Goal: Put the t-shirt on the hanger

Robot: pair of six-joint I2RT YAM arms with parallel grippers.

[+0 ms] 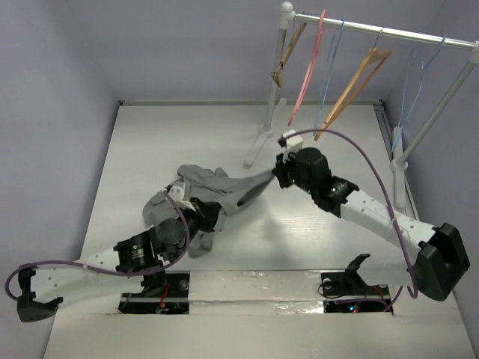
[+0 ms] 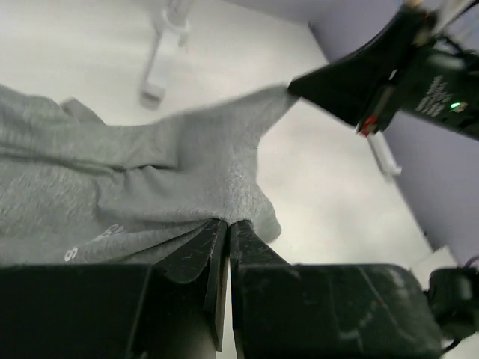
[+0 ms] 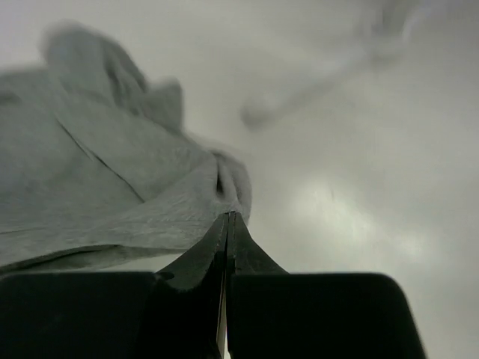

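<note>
The grey t shirt point(image 1: 198, 183) lies crumpled on the white table's left half, with one part lifted toward the right. My left gripper point(image 1: 209, 211) is shut on its near part; in the left wrist view the cloth meets the fingertips of that gripper. My right gripper point(image 1: 278, 173) is shut on a raised corner at the shirt's right, and in the right wrist view cloth meets the tips of that gripper. The wooden hanger point(image 1: 352, 84) hangs from the rail, above and right of the shirt.
A white rack rail point(image 1: 397, 34) holds a pink hanger point(image 1: 311, 60), blue hangers point(image 1: 420, 78) and another wooden hanger point(image 1: 290, 52). The rack's foot point(image 1: 258, 148) stands behind the shirt. The table's front middle is clear.
</note>
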